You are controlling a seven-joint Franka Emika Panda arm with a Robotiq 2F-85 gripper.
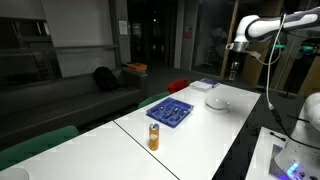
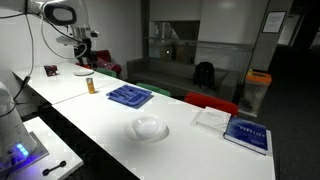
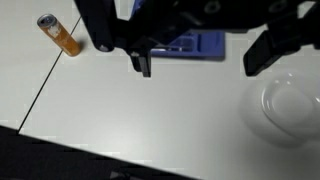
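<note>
High over the white table, my gripper stands open, with nothing between its fingers. In exterior view 1 the gripper (image 1: 234, 70) is at the right, well above the tabletop. An orange can with a silver top (image 1: 154, 137) stands upright on the table. Behind it lies a flat blue tray (image 1: 170, 112), apparently divided into compartments. A round white plate (image 2: 147, 128) rests on the table, apart from the tray. The wrist view shows the can (image 3: 60, 36) at upper left, the tray (image 3: 207, 46) partly hidden behind the gripper, and the plate (image 3: 297, 105) at the right.
At the table's far end in exterior view 2 are a white tray-like object (image 2: 213, 120) and a dark blue flat box (image 2: 247, 134). A red chair (image 2: 212, 103) stands behind the table. Much of the white tabletop (image 2: 185, 155) is bare.
</note>
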